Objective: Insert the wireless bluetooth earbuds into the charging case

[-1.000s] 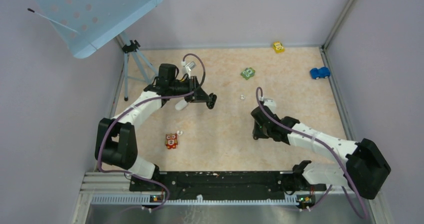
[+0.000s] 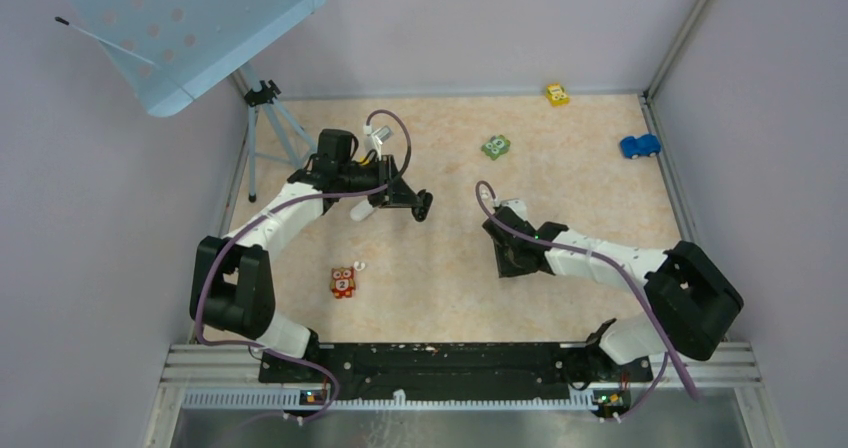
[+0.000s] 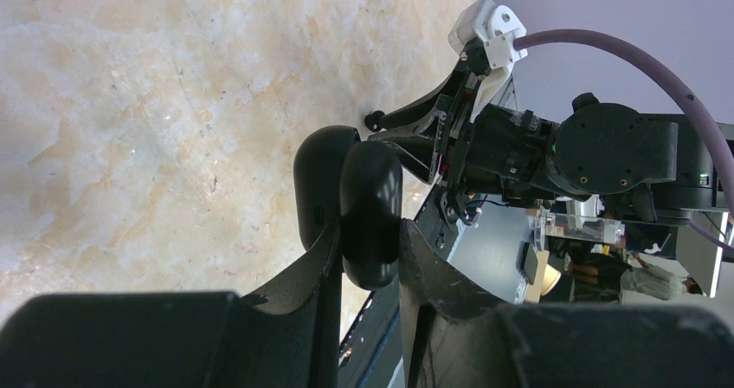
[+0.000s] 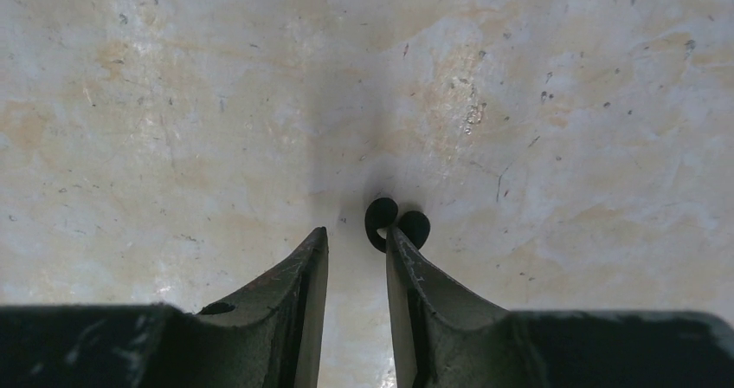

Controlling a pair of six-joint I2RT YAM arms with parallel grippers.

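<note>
My left gripper is shut on a glossy black charging case (image 3: 372, 197), whose two halves stand spread apart. In the top view that case (image 2: 422, 206) hangs left of the table's centre. A small black earbud (image 4: 377, 215) lies on the table in the right wrist view, with a dark rounded patch beside it that may be its other part or its shadow. My right gripper points down over it, part open, the earbud near its right fingertip and nothing clearly held. From the left wrist view, the earbud (image 3: 374, 121) appears just beyond the right gripper's tips.
Small white pieces (image 2: 360, 266) lie by a red owl toy (image 2: 343, 283). Further back are a green owl toy (image 2: 496, 147), a yellow car (image 2: 557, 94) and a blue car (image 2: 640, 146). Table between the arms is mostly clear.
The right arm has shifted left in the top view. The left arm and case have barely moved.
</note>
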